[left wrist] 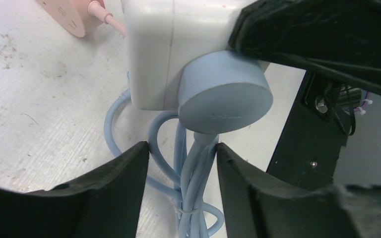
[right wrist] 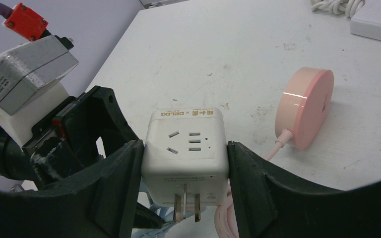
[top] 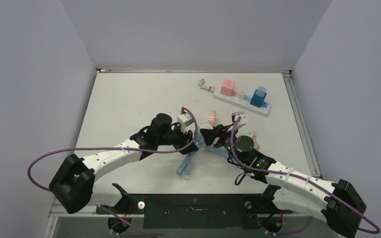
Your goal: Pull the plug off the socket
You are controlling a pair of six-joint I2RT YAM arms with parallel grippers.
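Note:
A white cube socket (right wrist: 186,148) with plug slots on its upper face and metal prongs below sits snugly between the fingers of my right gripper. In the left wrist view, the round light-blue plug (left wrist: 225,94) is still against the socket's underside, and its blue cable (left wrist: 193,173) hangs in a tied bundle. My left gripper is part open below the plug. Its fingertips stand on either side of the cable, not around the plug's body; whether they press on the cable is unclear. The right wrist view hides the plug behind the socket.
A round pink plug (right wrist: 305,106) lies on the table beyond the raised socket, its cord running below the socket. At the back right, a white power strip (top: 218,97) holds pink and blue cubes. The table's left and back-left areas are clear. Both grippers are very close together.

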